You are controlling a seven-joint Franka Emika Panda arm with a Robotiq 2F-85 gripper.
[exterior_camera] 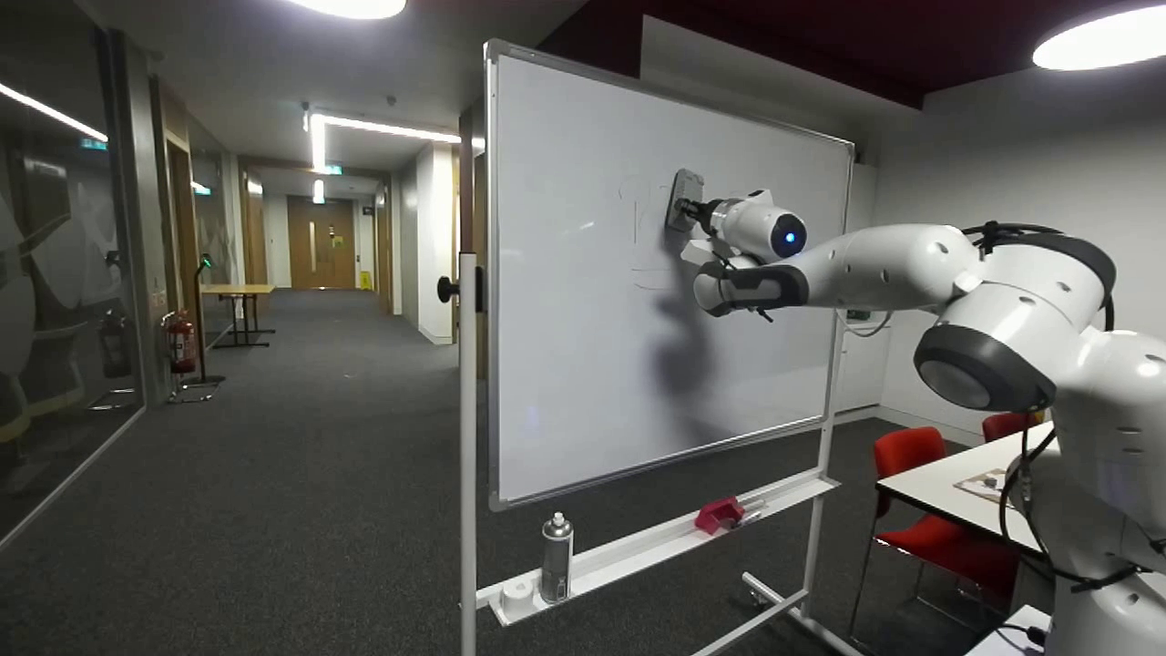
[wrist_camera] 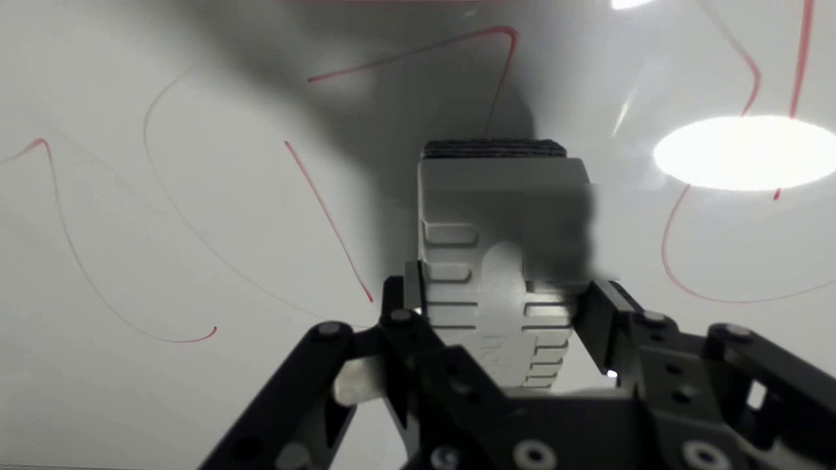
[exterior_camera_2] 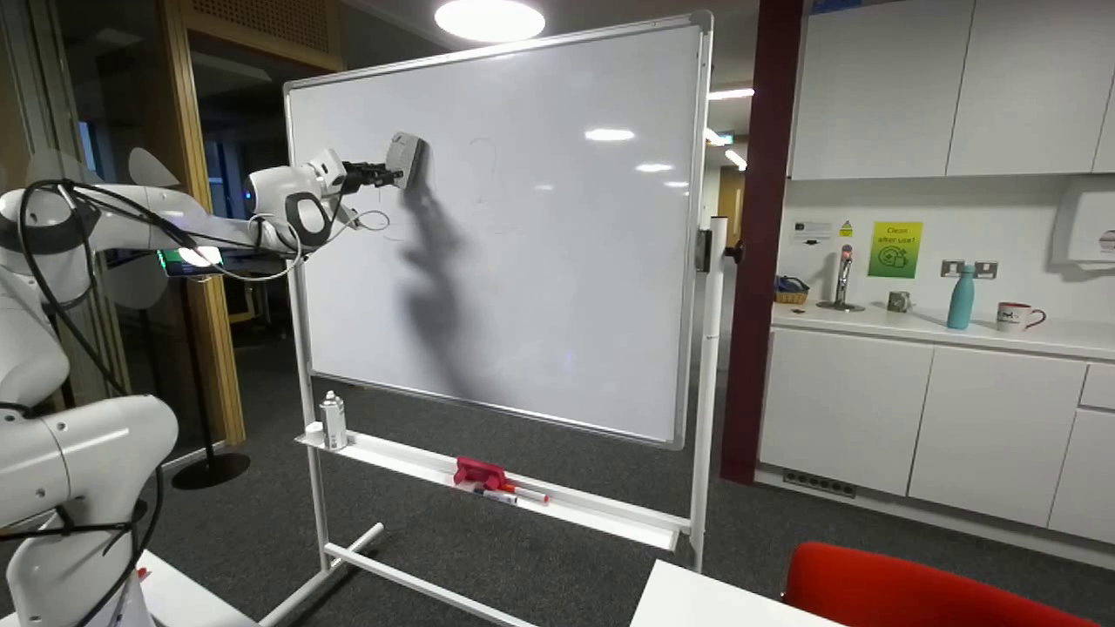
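My gripper is shut on a grey whiteboard eraser (wrist_camera: 501, 176), one finger along each side. Its dark felt edge faces the whiteboard (wrist_camera: 102, 376); whether it touches the surface I cannot tell. In exterior view 1 the eraser (exterior_camera: 685, 200) is at the upper middle of the whiteboard (exterior_camera: 590, 383). Exterior view 2 has the eraser (exterior_camera_2: 403, 160) at the board's upper left. Thin red strokes (wrist_camera: 329, 223) lie around it in the wrist view, some bold and some faint; one runs down behind the eraser's top edge.
Below the board, a ledge (exterior_camera: 623, 565) carries a spray can (exterior_camera: 557, 559), a white roll-like item (exterior_camera: 516, 597) and a red holder (exterior_camera: 719, 515). Marker pens (exterior_camera_2: 528, 493) lie by the holder. A white table (exterior_camera: 984, 481) and red chairs (exterior_camera: 913, 450) stand behind the arm.
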